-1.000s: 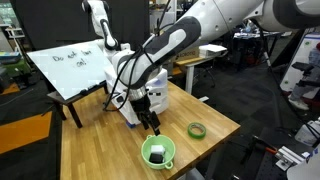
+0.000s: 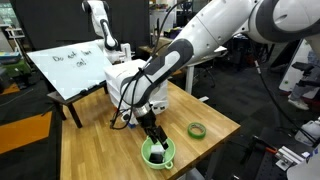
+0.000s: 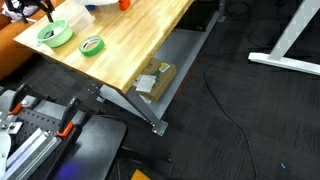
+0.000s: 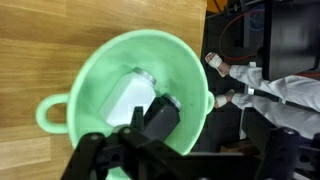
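Observation:
A light green bowl (image 2: 167, 160) with handles stands near the front edge of the wooden table. In the wrist view, a white object (image 4: 128, 97) and a black object (image 4: 161, 118) lie side by side inside the bowl (image 4: 88, 82). My gripper (image 2: 154, 135) is open and points down just above the bowl's far side. Dark parts of the gripper fill the bottom of the wrist view and cover the bowl's near side. Nothing shows held.
A roll of green tape (image 2: 197, 130) lies on the table to the right of the bowl. The tabletop (image 2: 95, 150) left of the bowl is bare. Just in front of the bowl is the table's edge, with dark floor below.
My gripper has come down toward the bowl over the last second. The bowl and the tape have stayed put.

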